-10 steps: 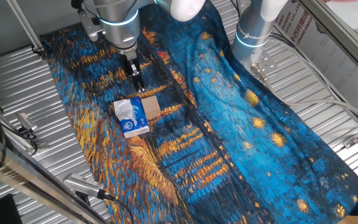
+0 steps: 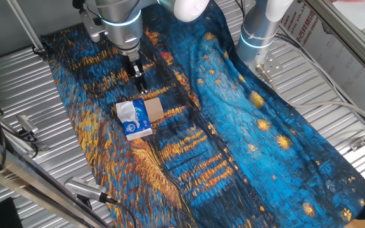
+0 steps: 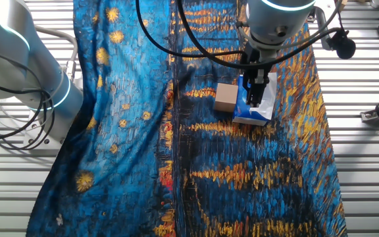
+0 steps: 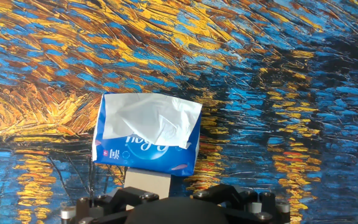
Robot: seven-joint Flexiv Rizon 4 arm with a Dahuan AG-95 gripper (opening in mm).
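Note:
A blue-and-white tissue pack [image 2: 134,120] lies on the patterned cloth, its white flap [image 4: 151,118] uppermost in the wrist view. Against one side of it sits a small beige box [image 2: 154,109], partly covered by the pack and my gripper in the wrist view [image 4: 148,181]. My gripper [image 2: 144,91] points down near both things, on the arm side of the pack in exterior view 1. In exterior view 2 the gripper [image 3: 254,104] overlaps the pack [image 3: 245,113], beside the box [image 3: 226,97]. The frames do not clearly show the gap between its fingertips, and no held object is visible.
My arm's base [image 2: 256,38] stands at the cloth's far right edge. Cables [image 3: 196,51] cross in front of exterior view 2. The blue starry part of the cloth [image 2: 252,120] is clear. A metal fixture [image 2: 84,189] with a cable sits by the near-left edge.

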